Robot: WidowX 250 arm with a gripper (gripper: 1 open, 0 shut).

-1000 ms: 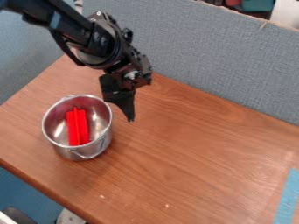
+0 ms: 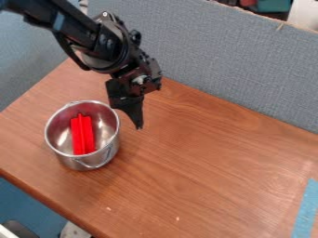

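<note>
A steel pot (image 2: 97, 158) stands on the left part of the wooden table, holding a red block (image 2: 82, 134) that lies lengthwise inside it. My black gripper (image 2: 137, 121) hangs just behind and to the right of the pot, pointing down, with its fingers shut and nothing visible between them.
The wooden table (image 2: 224, 177) is clear across its middle and right side. A grey padded wall (image 2: 224, 60) runs along the back. A light blue tape strip (image 2: 306, 206) lies at the right edge.
</note>
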